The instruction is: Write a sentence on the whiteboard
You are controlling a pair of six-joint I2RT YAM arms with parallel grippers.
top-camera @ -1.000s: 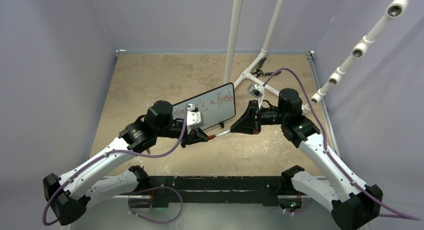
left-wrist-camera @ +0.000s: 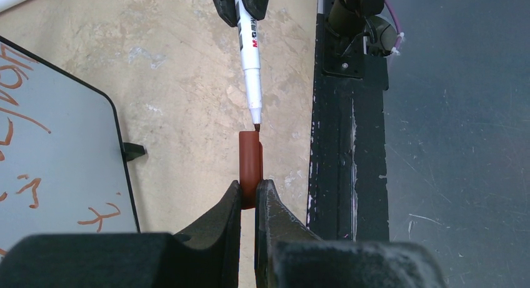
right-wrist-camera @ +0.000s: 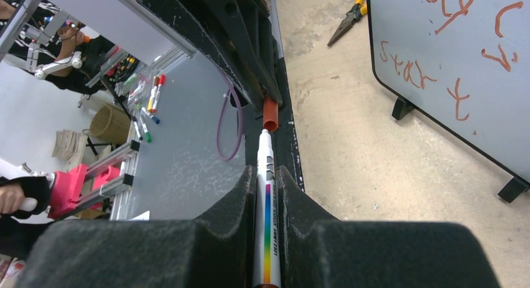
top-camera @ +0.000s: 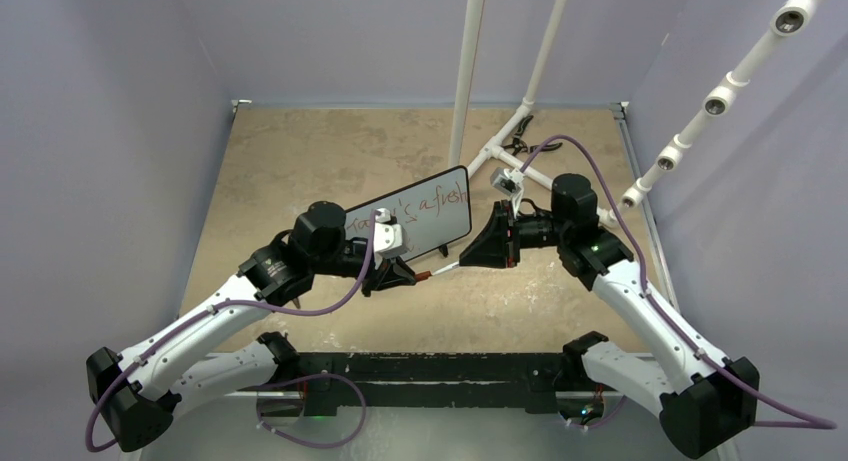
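A white marker (left-wrist-camera: 251,69) with a dark brown tip is pinched in my right gripper (top-camera: 462,264). Its reddish-brown cap (left-wrist-camera: 250,163) is held by my left gripper (top-camera: 413,280), which is shut on it. In the left wrist view the bare tip stands right at the cap's open end, slightly to its right; whether they touch I cannot tell. The right wrist view shows the marker's rainbow-striped barrel between my fingers. Behind the arms the whiteboard (top-camera: 425,221) leans upright with red-brown handwriting; the left arm hides part of it.
Black pliers (top-camera: 517,146) lie at the back by a white pipe frame (top-camera: 493,151). The board's small black feet (right-wrist-camera: 402,107) jut out in front. Bare table lies in front of the board, up to the black front rail (top-camera: 430,369).
My right arm has shifted slightly left, bringing the marker a little toward the cap. The left arm and the board look unmoved.
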